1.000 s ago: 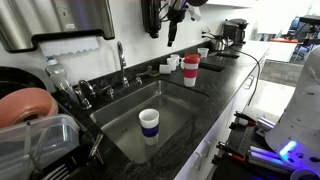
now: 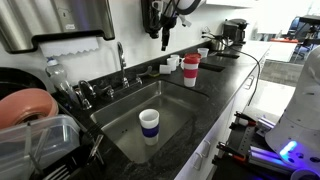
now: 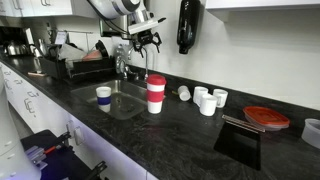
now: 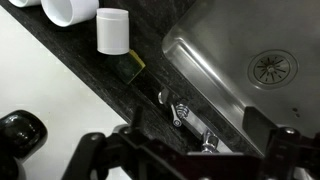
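Note:
My gripper [image 2: 165,42] hangs high above the counter at the back, well clear of everything below; it is also up near the wall in exterior view 2 [image 3: 150,43]. In the wrist view its dark fingers [image 4: 262,130] stand wide apart, with nothing held between them. A white cup with a blue band [image 2: 149,123] stands upright in the sink. Beyond the sink is a tall red-and-white cup [image 3: 155,92]. Several white mugs [image 3: 208,104] are grouped by the wall, one of them [image 3: 184,93] lying on its side.
The metal sink [image 4: 225,50] holds the blue-banded cup, with the faucet [image 2: 122,62] along the wall side. A small sponge [image 4: 132,68] lies beside the mugs. A red-lidded container [image 3: 265,117] and a dark tray [image 3: 238,142] occupy the far counter. Tubs [image 2: 35,140] crowd the near end.
The arm and gripper have shifted slightly left in exterior view 1, high above the counter. Cups and mugs have stayed where they were.

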